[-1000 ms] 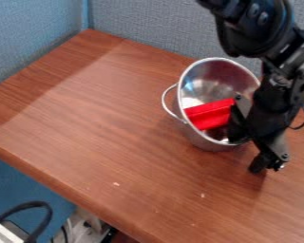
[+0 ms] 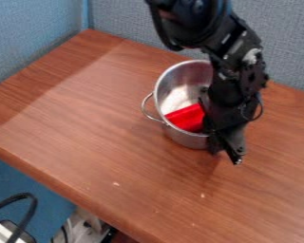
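A steel pot (image 2: 180,81) with wire handles stands on the wooden table, with a red object (image 2: 185,117) and something white inside it. The black gripper (image 2: 230,142) is down at the pot's right side, hiding part of it, with its fingertips low by the pot's outer wall near the tabletop. The gripper looks shut; whether anything thin is between its fingers is hard to see.
The wooden table (image 2: 79,133) is clear to the left and front. Grey-blue padded walls stand behind and at the left. Cables and hardware sit below the table's front left edge.
The gripper and the pot have moved left over the last second, and the pot's visible handle has shifted left with it. The red object still lies inside.
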